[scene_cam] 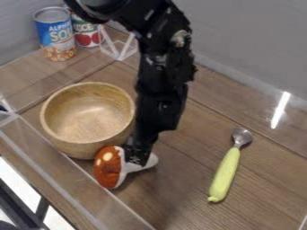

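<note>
A toy mushroom with an orange-red, white-spotted cap (109, 167) and pale stem lies on the wooden counter, just in front of a wooden bowl (72, 126). My black gripper (138, 153) is low over the mushroom's stem, right of the cap, partly hiding it. The dark fingers are hard to make out, but the gripper looks open around the stem.
A yellow-green handled scoop (224, 172) lies on the right. An Alpha soup can (57, 34) and a red-labelled can (86, 34) stand at the back left. A clear plastic edge runs along the front left.
</note>
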